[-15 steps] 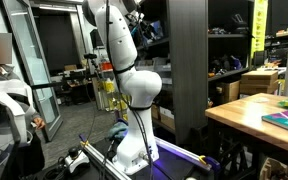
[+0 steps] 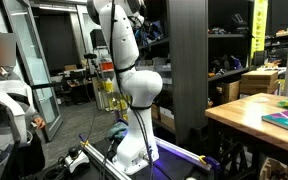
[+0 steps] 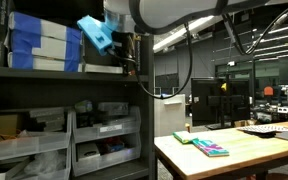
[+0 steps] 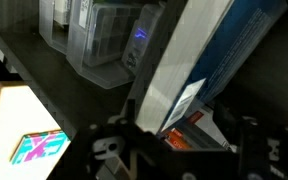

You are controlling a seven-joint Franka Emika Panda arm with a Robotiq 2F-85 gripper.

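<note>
High up by the shelving, a blue-and-white box (image 3: 97,36) hangs tilted in front of the shelf in exterior view 2, right at the end of my arm. In the wrist view the same box (image 4: 217,62) runs up from between the dark fingers of my gripper, its pale side and blue side both showing. The fingers stand apart around its near end; whether they press on it is too dark to tell. In exterior view 1 the gripper (image 2: 136,19) is small and the box cannot be made out.
Blue-and-white boxes (image 3: 39,48) fill the upper shelf, with clear plastic bins (image 3: 106,150) below. A wooden table (image 3: 190,161) bears a colourful flat item (image 3: 210,147) and a green one. The dark shelf unit (image 2: 189,70) stands close beside the arm.
The upper arm and gripper have shifted somewhat in exterior view 1, with the gripper coming to the right and lower. The arm's base and the table look unchanged.
</note>
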